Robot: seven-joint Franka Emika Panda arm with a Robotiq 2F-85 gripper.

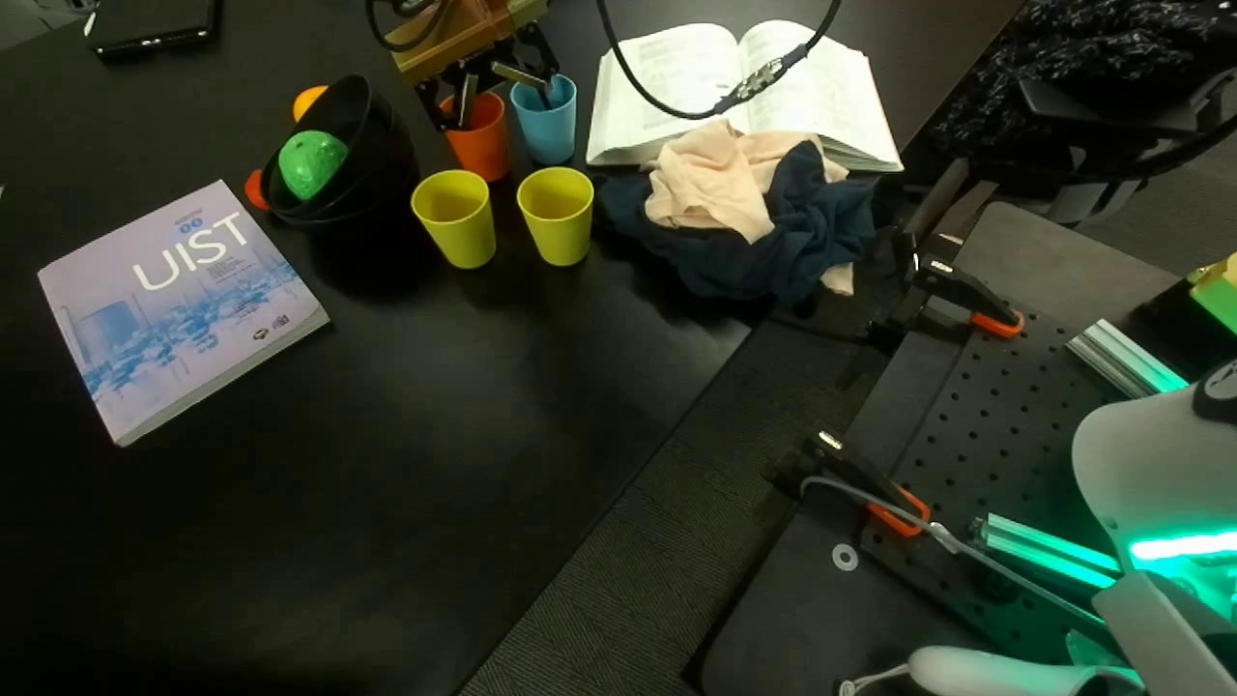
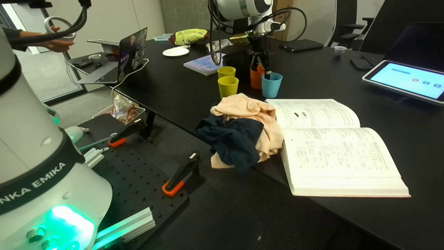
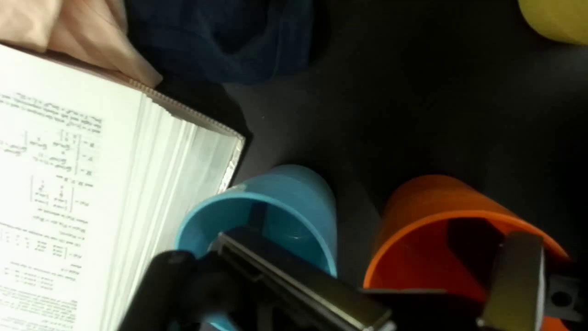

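My gripper is open above the neighbouring orange cup and blue cup, with nothing seen held. One finger reaches to the orange cup's mouth and the other to the blue cup's; how deep the tips go is hard to tell. Seen from the wrist, the metal-faced fingers overlap both openings, the blue cup on the left and the orange cup on the right. Both cups stand upright, slightly apart. Two yellow cups stand on the near side.
An open book lies close beside the blue cup, with crumpled peach and navy cloth at its edge. Black bowls with a green ball and the UIST book are on the other side. The table's near part is otherwise clear.
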